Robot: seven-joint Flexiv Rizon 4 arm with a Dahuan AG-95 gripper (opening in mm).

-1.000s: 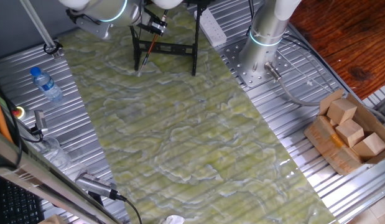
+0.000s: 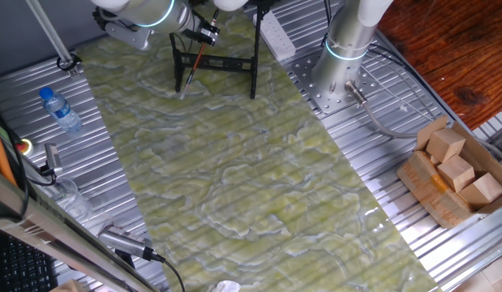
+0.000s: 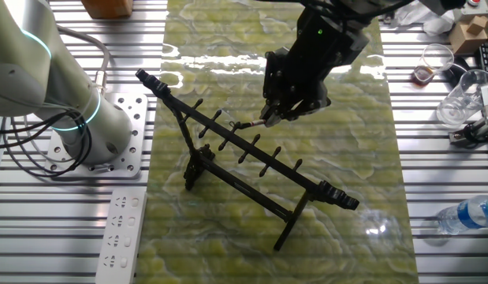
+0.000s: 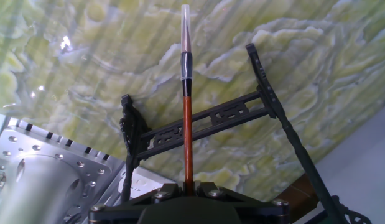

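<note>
A brush with a red-brown handle (image 4: pixel 188 140) and a clear cap over its tip rises from between the fingers of my gripper, which is shut on it. In exterior view 1 the brush (image 2: pixel 199 58) slants tip-down in front of the black rack (image 2: pixel 214 62), held by my gripper (image 2: pixel 210 34). Seen from exterior view 2, the gripper (image 3: pixel 273 117) is beside the pegged top bar of the rack (image 3: pixel 247 147). A thin loop at the brush's end (image 3: pixel 242 125) is close to the pegs; whether it touches one I cannot tell.
The arm's base (image 2: pixel 328 85) and a white power strip (image 2: pixel 276 36) are near the rack. A water bottle (image 2: pixel 61 110) lies to the left, and a cardboard box (image 2: pixel 433 188) with wooden blocks sits at right. Most of the green marbled mat (image 2: pixel 226 178) is clear.
The arm and gripper have shifted very slightly to the right in exterior view 1, the brush still held. The rack has not moved.
</note>
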